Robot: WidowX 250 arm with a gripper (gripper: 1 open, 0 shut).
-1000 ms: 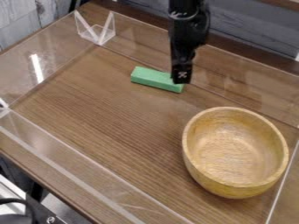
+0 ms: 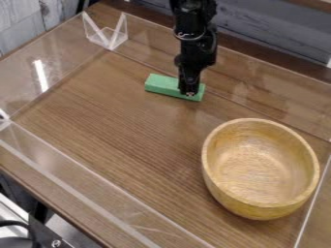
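Note:
A green rectangular block (image 2: 165, 85) lies flat on the wooden table (image 2: 91, 136), a little above the middle of the view. My dark gripper (image 2: 191, 89) comes down from the top and is low over the block's right end, its tips at or on the block. It looks narrow, and I cannot see whether anything is between the fingertips.
A large pale yellow bowl (image 2: 260, 170) takes up the lower right. A clear wire-like or plastic holder (image 2: 106, 32) stands at the upper left. The left and lower middle of the table are clear.
My gripper has moved down and slightly left onto the right end of the green block and looks narrower. The block shows no clear movement.

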